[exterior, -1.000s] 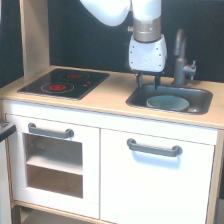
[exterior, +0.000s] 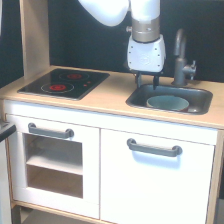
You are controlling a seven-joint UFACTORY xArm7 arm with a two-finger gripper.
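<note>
My gripper (exterior: 147, 82) hangs fingers-down over the left part of the dark sink (exterior: 137, 97) in the toy kitchen's counter. Its two dark fingers stand apart, and I see nothing between them. A round grey-green plate or shallow bowl (exterior: 167, 103) lies in the basin, below and to the right of the fingers. The gripper is apart from it.
A dark faucet (exterior: 181, 62) rises behind the sink, right of the arm. On the counter's left is a black stove top (exterior: 65, 83) with red burner rings, clear of objects. Below are an open-shelved oven (exterior: 56, 160) and a white cabinet door (exterior: 150, 185).
The gripper has shifted very slightly to the left. The plate or bowl in the sink has not moved.
</note>
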